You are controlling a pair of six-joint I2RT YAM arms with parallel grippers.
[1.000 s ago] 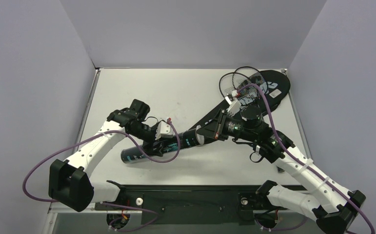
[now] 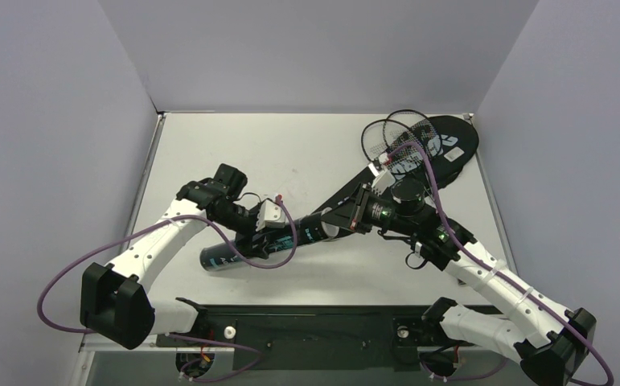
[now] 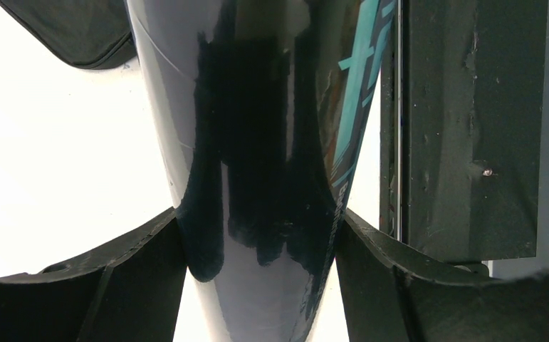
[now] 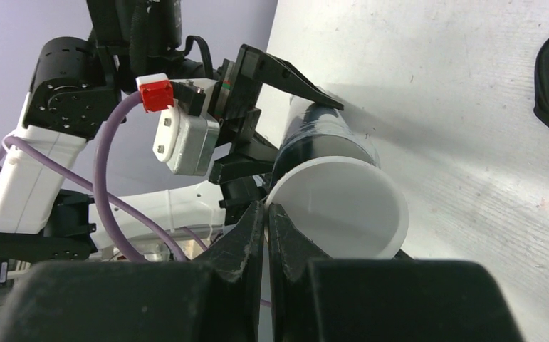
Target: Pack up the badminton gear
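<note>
A dark shuttlecock tube [image 2: 313,229] with teal lettering lies aslant across the front middle of the table. My left gripper is shut around its body, a finger touching each side in the left wrist view. At the tube's right end is a round white cap [image 4: 339,206], hollow side facing my right gripper. That gripper is shut, its tips at the cap's left rim; I cannot tell whether the thin rim is pinched. Two badminton rackets [image 2: 388,143] lie at the back right, over a black racket bag [image 2: 461,137].
The right arm passes in front of the rackets' handle side and partly hides it. The table [image 2: 226,153] is clear at the back left and middle. Purple cables [image 2: 65,281] loop from both arms, and grey walls enclose the sides.
My right arm has shifted slightly to the left, toward the tube's capped end. The left arm and the tube look almost unchanged.
</note>
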